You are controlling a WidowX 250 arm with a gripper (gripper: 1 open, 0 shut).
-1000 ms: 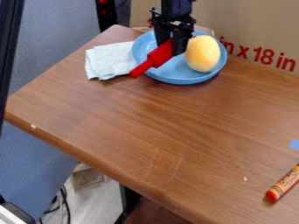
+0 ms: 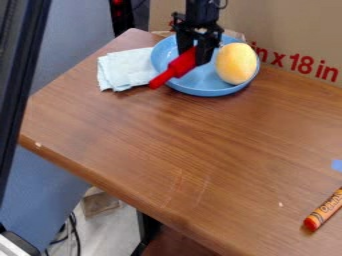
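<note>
My black gripper reaches down from the top over a blue plate at the back of the table. Just below its fingers is a red object, slanting over the plate's left part. Whether the fingers are closed on it is too small to tell. A pale yellow, rounded object rests on the plate's right side.
A folded light cloth lies left of the plate. An orange tube lies at the right edge, near a blue patch. A cardboard box stands behind. The table's middle is clear.
My gripper and the red object have shifted slightly over the plate, the yellow object has moved slightly to the right, and the dark arm at the left edge has moved further into view; the rest looks the same.
</note>
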